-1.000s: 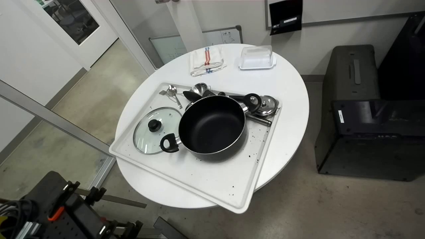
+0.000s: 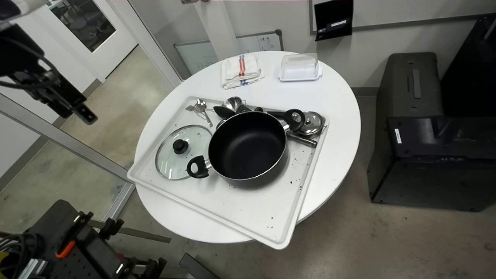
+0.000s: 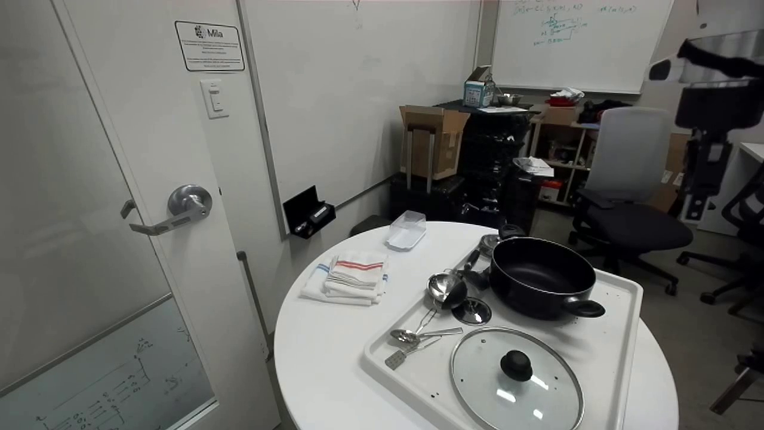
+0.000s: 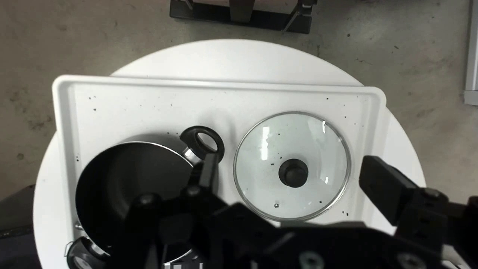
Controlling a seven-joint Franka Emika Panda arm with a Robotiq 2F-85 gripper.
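Observation:
On the white tray (image 2: 223,214) stands a black two-handled pot (image 2: 248,146), uncovered and with nothing seen inside. Beside it lies a round glass lid (image 4: 264,188) with a black knob (image 4: 293,173), flat on the tray. My gripper is open high above the tray; in the wrist view its fingers are spread wide to either side of the lid, with only air between them. Exterior view 1 has the gripper (image 2: 88,111) at the upper left, clear of the table. In exterior view 2 it hangs at the right edge.
Metal utensils (image 3: 419,337) and a small metal lid (image 2: 312,123) crowd the tray near the pot. Folded towels (image 2: 241,70) and a clear-lidded dish (image 2: 300,68) sit on the round table (image 2: 341,139). Bare tray lies in front of the pot.
A second ago no part of the arm showed in exterior view 1; now the arm and gripper have come in at the upper left. Pot, lid and tray have stayed put.

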